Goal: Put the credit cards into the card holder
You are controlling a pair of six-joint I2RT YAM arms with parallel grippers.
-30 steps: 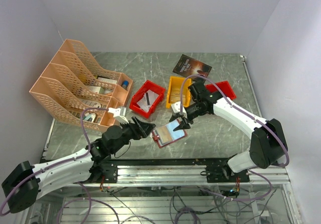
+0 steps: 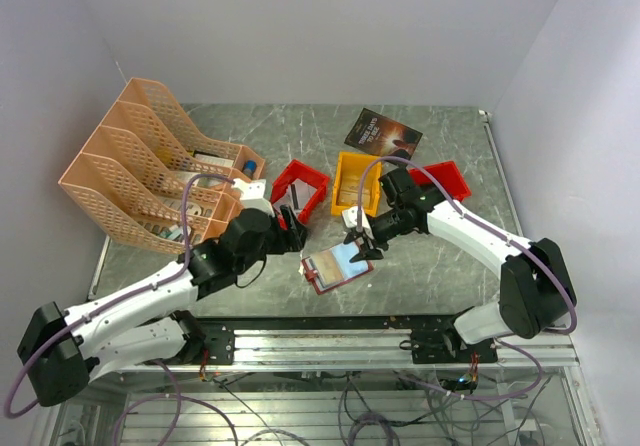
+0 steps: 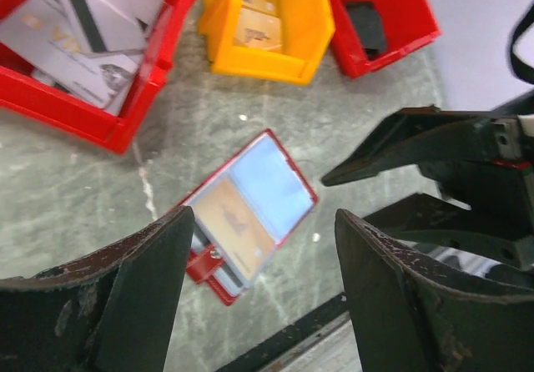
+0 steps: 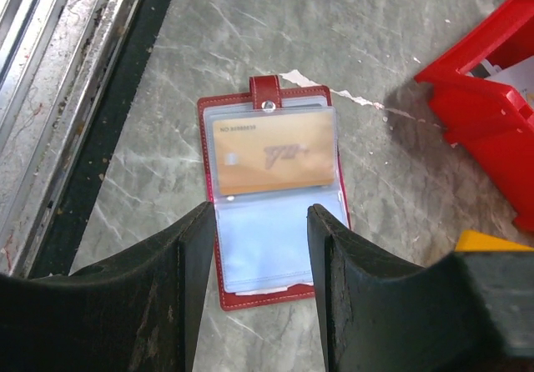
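Note:
The card holder (image 2: 336, 268) lies flat near the front middle, red-edged, with a tan card (image 3: 234, 226) behind clear sleeves and a pale blue section (image 4: 263, 238). In the left wrist view it sits beyond and below my left gripper (image 2: 294, 237), whose fingers are spread open and empty. My right gripper (image 2: 362, 241) hangs over the holder's right part, open, with nothing between its fingers; both its fingertips show low in the right wrist view.
A red bin (image 2: 316, 181) with white items, a yellow bin (image 2: 371, 179) and another red bin (image 2: 450, 174) stand behind. A beige organizer (image 2: 130, 176) fills the back left. The front right table is clear.
My left arm has risen and moved up in the top view, toward the red bin, over the last second. My right arm has shifted only slightly, if at all.

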